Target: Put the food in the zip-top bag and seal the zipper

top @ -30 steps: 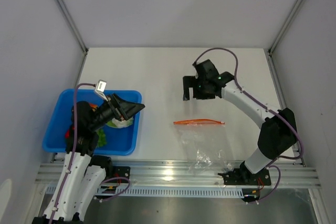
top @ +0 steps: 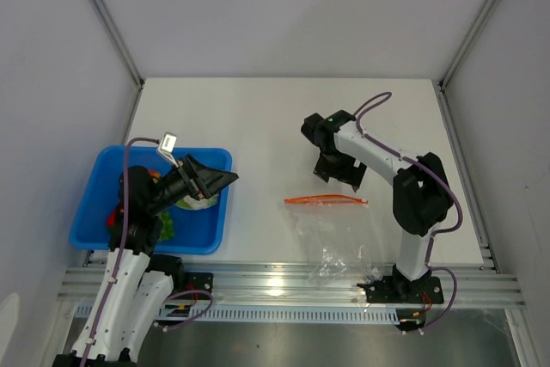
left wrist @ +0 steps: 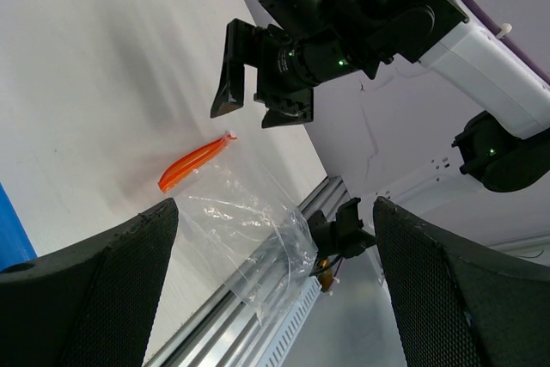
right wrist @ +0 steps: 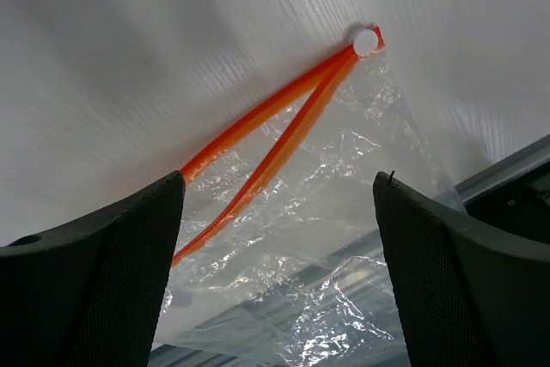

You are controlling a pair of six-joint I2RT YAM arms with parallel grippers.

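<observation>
The clear zip bag [top: 335,229] lies flat near the table's front edge, its orange zipper [top: 322,200] toward the back. In the right wrist view the zipper strips [right wrist: 273,159] part in the middle and meet at a white slider [right wrist: 365,41]. My right gripper [top: 339,180] stands open just behind the zipper, nothing between its fingers. My left gripper [top: 225,180] is open and empty over the right side of the blue bin [top: 219,159]. Food in the bin shows only partly under the left arm: something green [top: 166,226] and a pale piece [top: 198,203].
A metal rail [top: 266,277] runs along the front of the table, and the bag's lower end reaches over it. Bare white table [top: 232,113] stretches behind the bag and between bin and bag. Grey walls close in both sides.
My right gripper has come forward and down toward the zipper, and has turned. Left arm, bin and bag look nearly unchanged.
</observation>
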